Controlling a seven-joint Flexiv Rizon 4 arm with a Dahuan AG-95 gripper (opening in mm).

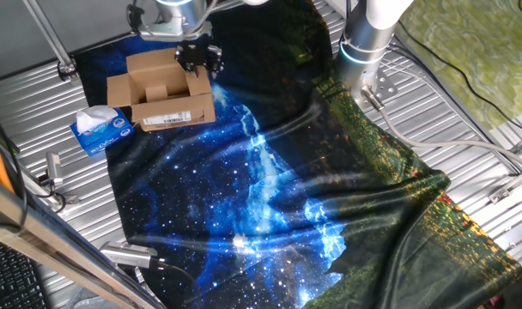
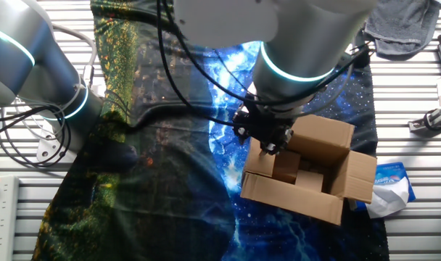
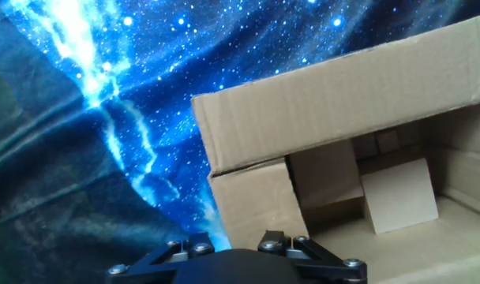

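An open cardboard box (image 1: 173, 115) rests on the dark star-patterned cloth (image 1: 244, 189), its flaps folded outward. Inside it, a small pale cardboard block (image 3: 401, 197) shows in the wrist view. My gripper (image 1: 201, 63) is over the box's right side in the first exterior view. In the second exterior view the gripper (image 2: 264, 138) appears by the box's upper left corner. The wrist view shows its two fingers (image 3: 200, 244) apart, with nothing held between them; one cardboard flap (image 3: 256, 201) lies just beyond. How high the fingers are above the flap is hard to tell.
A blue tissue box (image 1: 102, 133) stands left of the cardboard box. My own arm's base (image 1: 361, 64) rises at the back right. A grey adapter (image 1: 128, 255) with a cable lies at the cloth's front left. The wrinkled cloth's middle is clear.
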